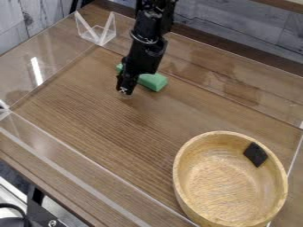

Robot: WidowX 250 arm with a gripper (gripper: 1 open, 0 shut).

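Observation:
My black gripper [126, 87] hangs down from the top of the view over the wooden table, its tip low near the surface. It looks shut, though small and dark. A green block [151, 82] lies just behind and to the right of the tip, partly hidden by the arm. Whether the gripper touches it I cannot tell.
A large tan wooden bowl [228, 190] with a black patch on its inner side stands at the lower right. Clear plastic pieces sit at the left and upper-left edges. The table's middle and front [106, 133] are clear.

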